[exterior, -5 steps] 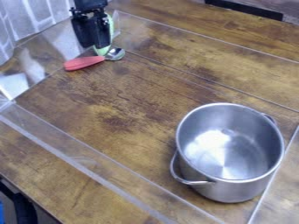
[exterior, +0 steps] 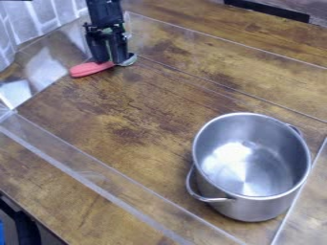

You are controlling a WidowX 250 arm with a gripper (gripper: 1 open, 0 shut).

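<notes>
My gripper (exterior: 106,52) is low at the back left, over a spoon-like utensil with a red handle (exterior: 90,69) and a metal head (exterior: 125,59). Its fingers reach down to the utensil, and the dark body hides part of it; whether they are closed on it I cannot tell. A steel pot (exterior: 250,165) with side handles stands at the front right of the wooden table.
Clear plastic panels or edges run along the left (exterior: 29,57) and across the table's surface. A dark strip (exterior: 262,10) lies at the back right edge. The middle of the table is clear.
My gripper has moved down onto the utensil, covering more of it. The pot has not moved.
</notes>
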